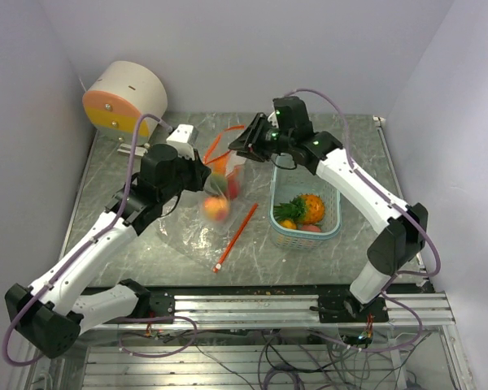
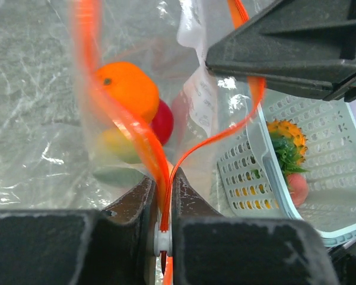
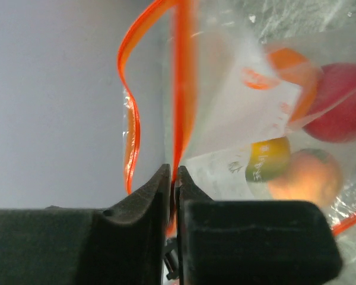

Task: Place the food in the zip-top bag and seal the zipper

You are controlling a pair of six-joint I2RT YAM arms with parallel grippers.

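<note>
A clear zip bag with orange zipper strips stands upright, holding an orange [image 2: 127, 89], a red fruit [image 3: 338, 101], a yellow fruit [image 3: 267, 151] and a peach [image 1: 216, 208]. My left gripper [image 1: 200, 172] is shut on the bag's zipper edge at the near side of the opening. My right gripper [image 1: 248, 146] is at the other upper edge, orange strip between its fingers; whether it grips firmly is unclear. A second clear zip bag, empty, with an orange zipper strip [image 1: 236, 237] lies on the table.
A plastic basket [image 1: 305, 242] on the right holds a pineapple [image 1: 311, 209] and other fruit. A white-and-orange cylindrical object [image 1: 122, 97] stands at the back left. The front-left tabletop is mostly clear.
</note>
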